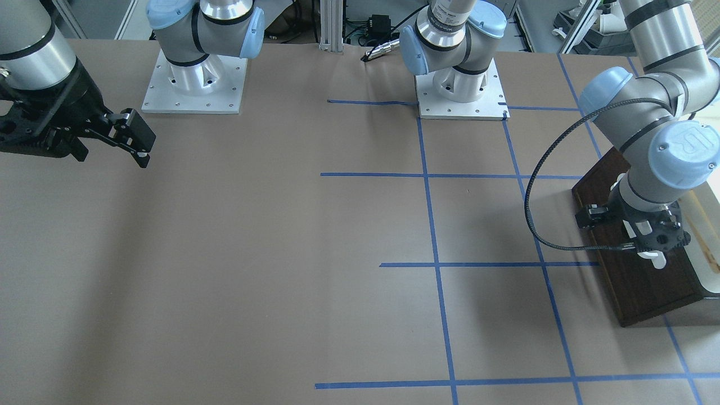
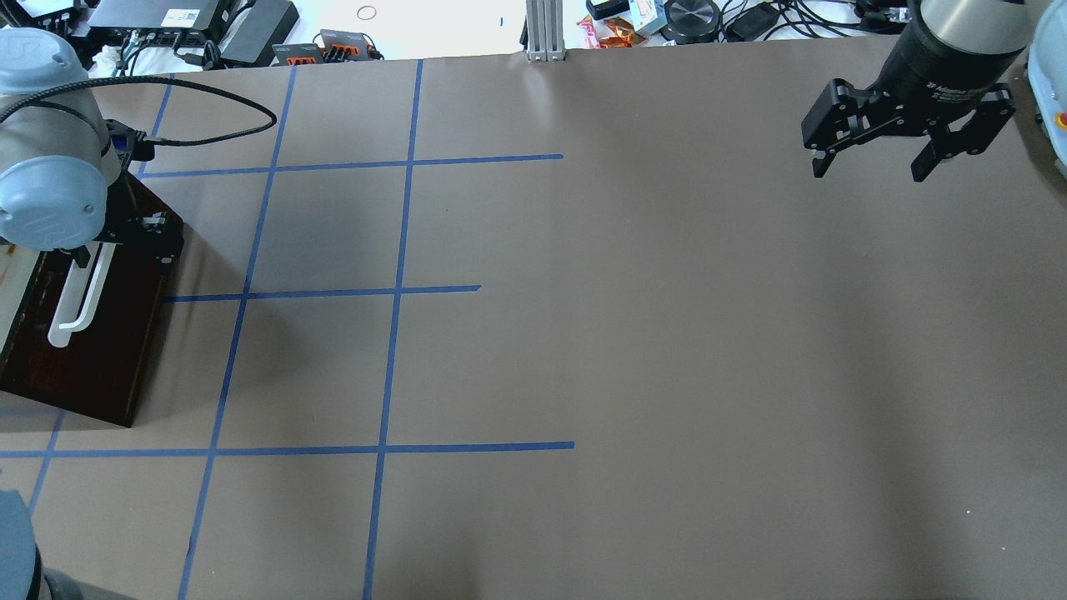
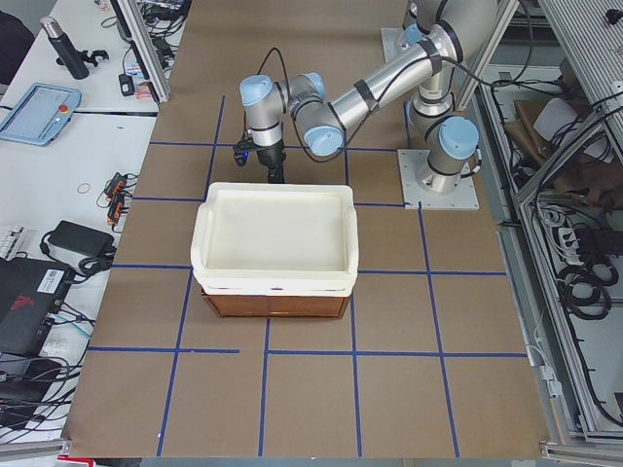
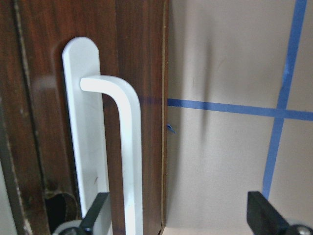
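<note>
A dark wooden box [image 1: 638, 297] with a cream tray top [image 3: 274, 238] sits on the taped table. Its white handle [image 4: 131, 152] runs along the wood face near the edge. My gripper is over that face at the handle, open, one finger beside the handle and the other over the floor to the right, with nothing held. In the front view the handle is partly hidden behind the gripper and its cable.
Both arms stand on white plates [image 1: 192, 101] at the back; another black gripper [image 2: 905, 140] hangs at the opposite side. The middle of the taped table [image 1: 290, 236] is clear.
</note>
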